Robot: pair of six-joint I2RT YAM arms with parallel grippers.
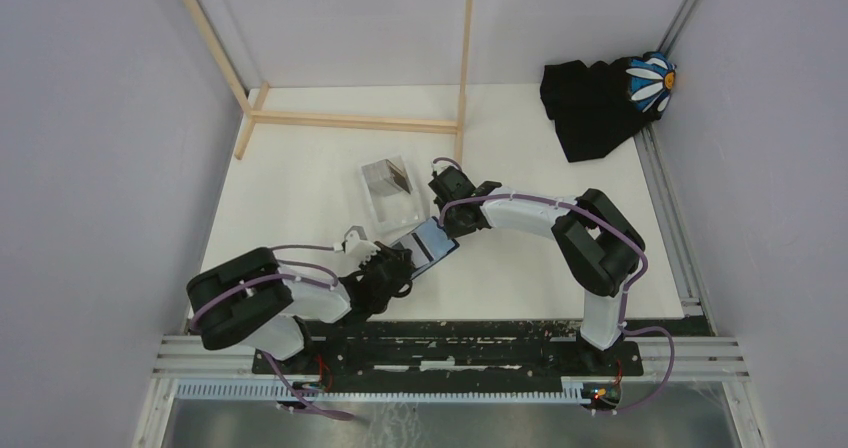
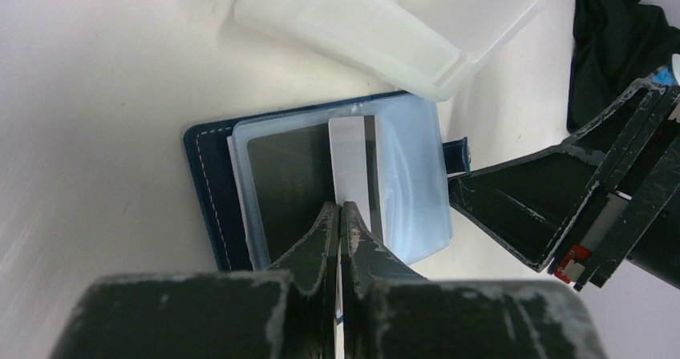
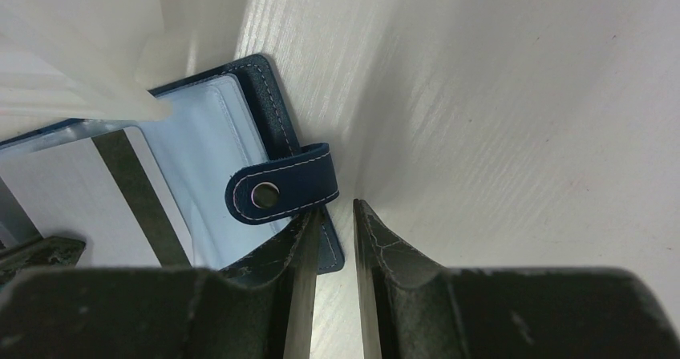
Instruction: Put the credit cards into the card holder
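Note:
The dark blue card holder [image 1: 437,238] lies open on the table with clear sleeves. In a sleeve is a white card with a dark stripe; a dark card [image 2: 289,184] shows beside it in the left wrist view. My left gripper is shut, its tips at the white card's near edge; whether the card is pinched between them is unclear. On the holder's right edge, beside the snap strap [image 3: 285,184], my right gripper is shut, with the cover's edge between its fingers.
Just behind the holder stands a translucent container [image 1: 378,213] with a card inside [image 1: 398,176]. A wooden frame [image 1: 350,122] crosses the back. Black cloth [image 1: 585,108] lies at the far right. The table's front right is clear.

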